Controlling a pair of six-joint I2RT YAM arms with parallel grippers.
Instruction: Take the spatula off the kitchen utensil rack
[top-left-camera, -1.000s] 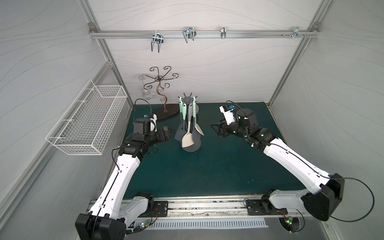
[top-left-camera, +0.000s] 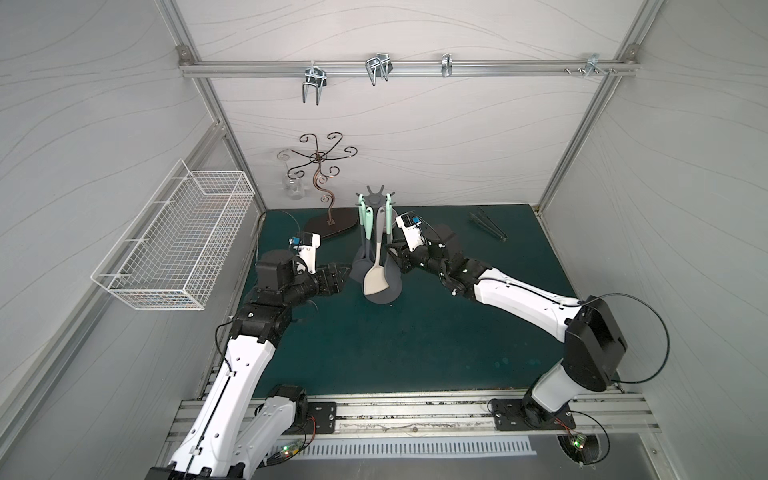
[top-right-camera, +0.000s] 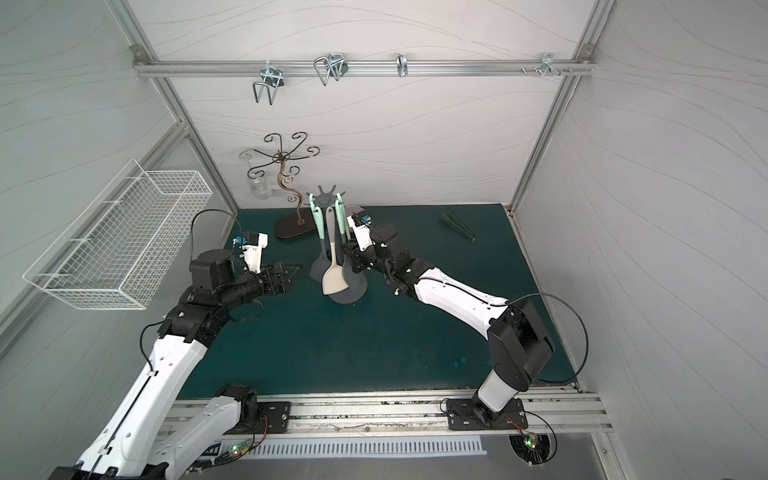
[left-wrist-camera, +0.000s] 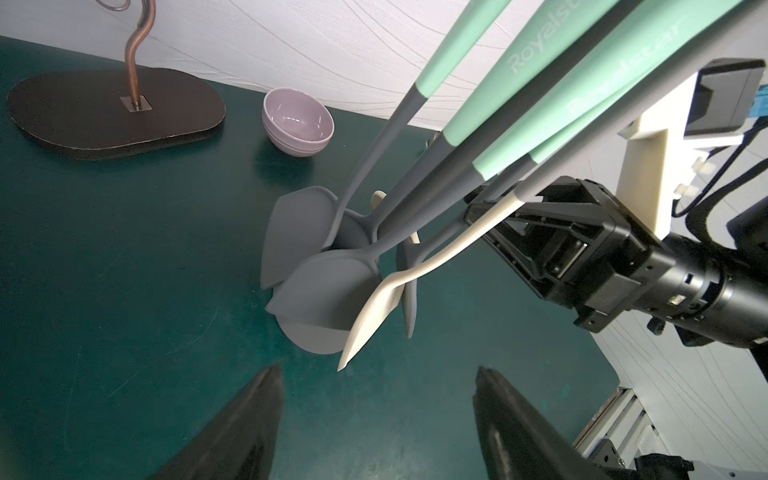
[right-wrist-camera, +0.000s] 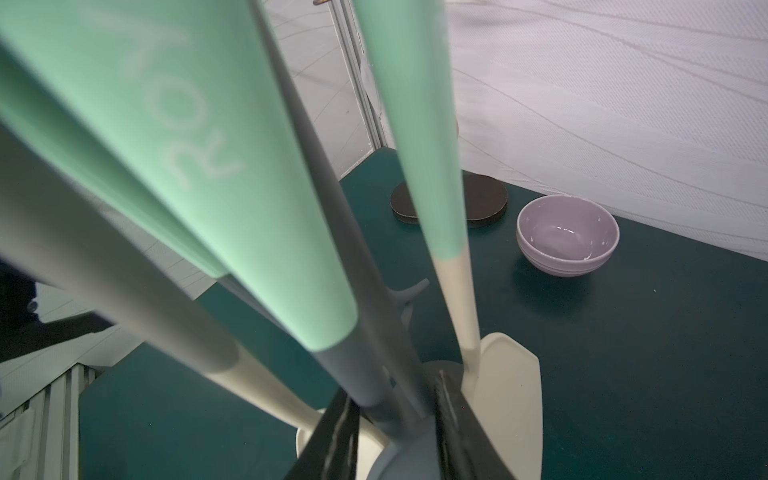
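Note:
The utensil rack (top-left-camera: 375, 194) stands near the back middle with several utensils hanging round it. A spatula with a cream head (top-left-camera: 375, 280) and a grey handle hangs at its front; another cream head (right-wrist-camera: 512, 392) shows in the right wrist view. On the rack's right, my right gripper is partly open, its fingertips close in front of the grey utensil shafts (right-wrist-camera: 376, 376); whether they touch anything is unclear. My left gripper is open on the left side, empty and apart from the hanging dark grey heads (left-wrist-camera: 320, 292).
A mauve bowl (left-wrist-camera: 298, 120) sits behind the rack. Behind and left stands a scrolled metal stand on a dark base (top-left-camera: 332, 222), with a wire basket (top-left-camera: 180, 240) on the left wall. Black tongs (top-left-camera: 487, 224) lie back right. The front table is clear.
My right gripper has travelled left, up against the hanging utensils. The left gripper has moved a little to the right, towards the rack. The rack stands where it was.

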